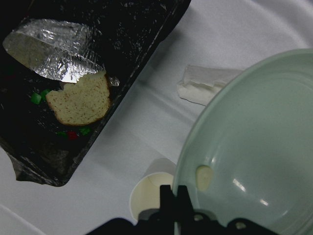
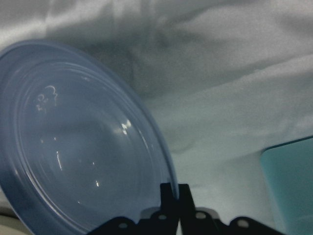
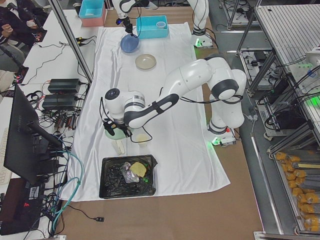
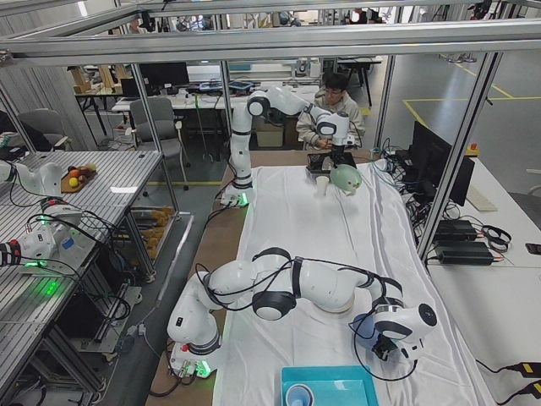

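My left gripper is shut on the rim of a pale green plate (image 1: 254, 137), which holds a small pale piece. The plate hangs beside a white paper cup (image 1: 146, 191), a folded napkin (image 1: 200, 83) and the black tray (image 1: 132, 29). In that tray lie a bread slice (image 1: 78, 100), crumpled foil (image 1: 58, 49) and green and red bits. My right gripper is shut on the rim of a blue plate (image 2: 83, 132) at the table's other end.
A turquoise bin (image 4: 330, 376) with a cup inside stands beside the right arm. A beige plate (image 3: 145, 61) lies near the blue one. The middle of the white cloth is mostly clear.
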